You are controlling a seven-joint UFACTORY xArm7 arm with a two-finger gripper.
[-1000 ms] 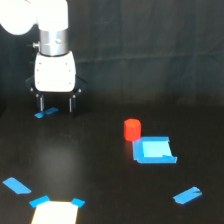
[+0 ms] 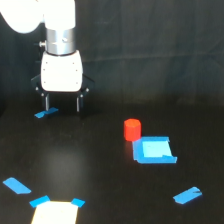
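Note:
A red cylindrical block (image 2: 132, 129) stands on the black tabletop, just behind and left of a pale square (image 2: 156, 149) edged with blue tape. My white gripper (image 2: 62, 104) hangs over the back left of the table, well left of the red block, its two dark fingers apart with nothing visible between them.
A pale square (image 2: 54, 212) with blue tape at its corners lies at the front left, cut by the view's edge. Loose tape strips mark the left (image 2: 17, 186) and right (image 2: 187, 195). The middle of the table is clear.
My gripper has moved slightly to the right. The red block has not moved.

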